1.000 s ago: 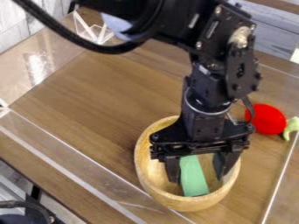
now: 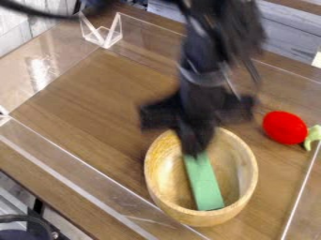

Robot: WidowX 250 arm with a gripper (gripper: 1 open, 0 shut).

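Note:
A light wooden bowl [image 2: 167, 192] sits on the wooden table near the front, with a green block [image 2: 205, 184] lying inside it. My gripper [image 2: 193, 141], dark and motion-blurred, is over the bowl's back part, at the upper end of the green block. The blur hides its fingers, but they are shut.
A red object [image 2: 283, 126] with a pale green piece lies right of the bowl. Clear walls edge the wooden table [image 2: 88, 112], whose left and middle are bare. A white wire shape stands at the back left.
My gripper has missed the green block, its fingers closing on nothing. The arm has risen and moved slightly left and back from the bowl, now blurred. More of the green block shows, still lying in the bowl.

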